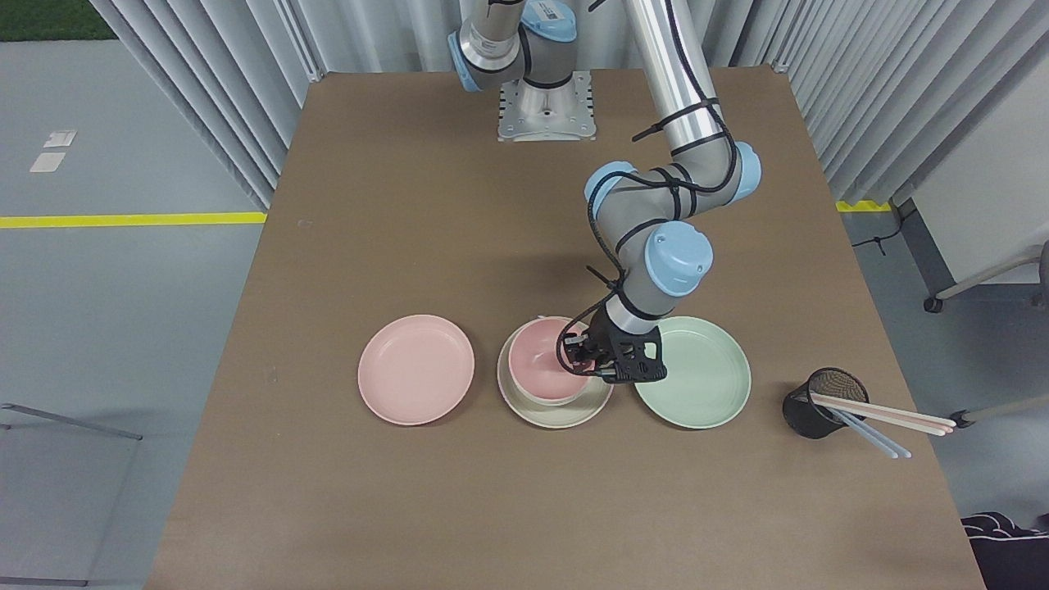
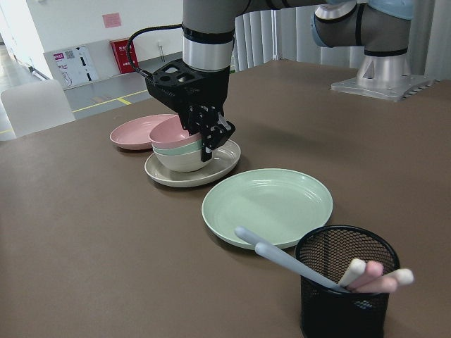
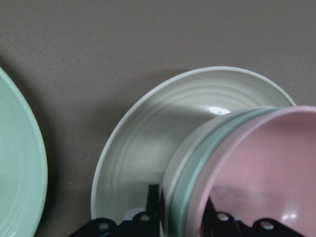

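Observation:
Three nested bowls, pink (image 2: 169,132) on mint (image 2: 178,148) on white (image 2: 180,163), rest on a white plate (image 3: 133,153), flanked by a pink plate (image 1: 415,369) and a mint plate (image 1: 693,383). My gripper is at the stack's near rim in the wrist view, one black finger outside the white bowl and the other inside the pink one, straddling all three walls. Whether it grips them or only surrounds them I cannot tell.
A black mesh holder (image 1: 808,413) with several sticks stands right of the mint plate. The table (image 1: 442,492) is clear in front and toward the back left. My own arm (image 1: 536,98) stands at the back.

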